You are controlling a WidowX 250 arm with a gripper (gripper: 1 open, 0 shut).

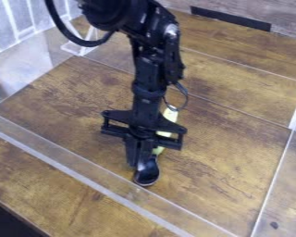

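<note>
My black gripper (pixel 138 148) points down at the middle of the wooden table, its fingertips low over or at a metal spoon (pixel 145 174), whose bowl lies toward the front. A pale yellow-green object (pixel 166 120), perhaps the spoon's handle or another long item, shows behind the gripper and is partly hidden by it. The fingers look close together; whether anything thin is between them is hidden.
Clear plastic walls (pixel 89 178) border the wooden work area at the front left and the right. The wood to either side of my gripper is bare. A clear plastic support stands at the back left.
</note>
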